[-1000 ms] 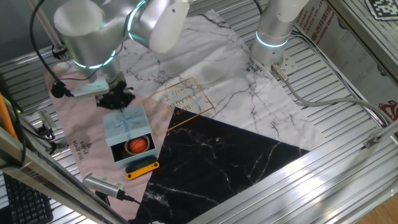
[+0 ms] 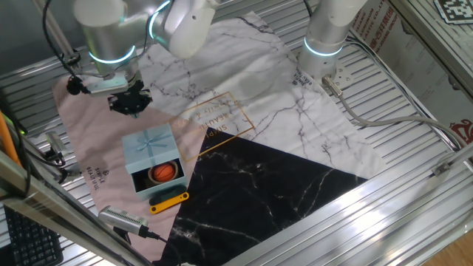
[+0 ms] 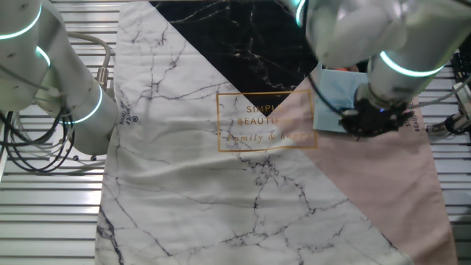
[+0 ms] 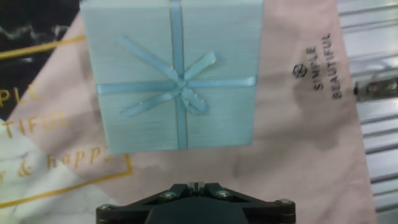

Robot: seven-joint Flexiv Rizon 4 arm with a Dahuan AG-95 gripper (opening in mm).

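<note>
A light blue gift box (image 2: 150, 147) with a ribbon bow on its lid stands on the pink part of the cloth. Its near side is open in exterior view 1, and a small orange basketball (image 2: 163, 172) shows inside. From the wrist view only the box's lid (image 4: 143, 68) is visible, ahead of my fingertips. My gripper is shut, its tips together and nothing showing between them. In exterior view 1 the gripper (image 2: 136, 113) hangs beyond the box's far edge, apart from it. The arm partly hides the box (image 3: 335, 92) in exterior view 2.
A yellow and black tool (image 2: 169, 202) lies close to the box's open side. Nearby is a grey device (image 2: 123, 220) with a cable. The white marble and black parts of the cloth (image 2: 259, 196) are clear. My arm's base (image 2: 323, 55) stands at the far edge.
My gripper has drawn back from the box's far edge, toward the upper left in exterior view 1. The box, ball and tool have not moved.
</note>
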